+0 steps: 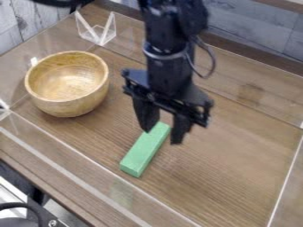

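My gripper [154, 115] hangs over the middle of the wooden table, a dark body with its fingers open and pointing down. A green rectangular block [144, 151] lies on the table just below it, partly hidden behind its left finger. Whether the gripper touches it is not clear; it appears above the block.
A tan round bowl [67, 84] sits at the left. A white wire-like object [97, 31] stands at the back left. The table [236, 177] is clear on the right and in front.
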